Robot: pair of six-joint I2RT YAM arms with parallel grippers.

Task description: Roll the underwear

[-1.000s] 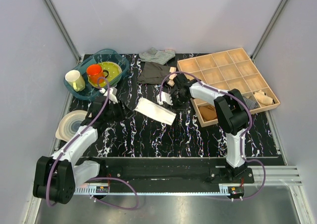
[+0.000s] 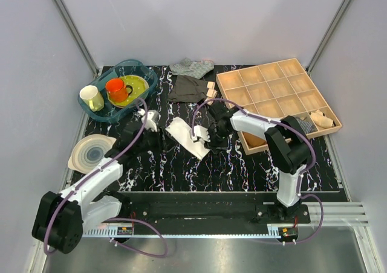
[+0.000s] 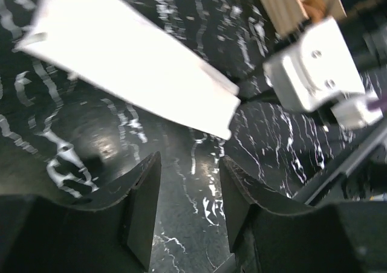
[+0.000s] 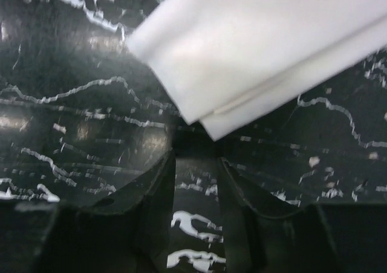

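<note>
Folded into a long flat strip, the white underwear (image 2: 185, 136) lies slanted on the black marbled table between my two arms. In the left wrist view the strip (image 3: 133, 61) is beyond my left gripper, whose fingers stand apart with only bare table between them. The right wrist view shows one short end of the underwear (image 4: 242, 49), its folded layers slightly offset at the corner. Just short of that corner, my right gripper is partly open, nothing between its fingers.
A wooden compartment box (image 2: 275, 89) stands at the right, some cells holding rolled cloth (image 2: 321, 119). Grey cloths (image 2: 188, 89) lie at the back. A teal basket (image 2: 109, 113) with mugs and a stack of plastic lids (image 2: 91, 153) are at the left. The front table area is bare.
The underwear strip has turned to a steeper slant, its near end shifting left and forward. My right gripper moved forward over that end, and my left gripper came right, closer to the strip.
</note>
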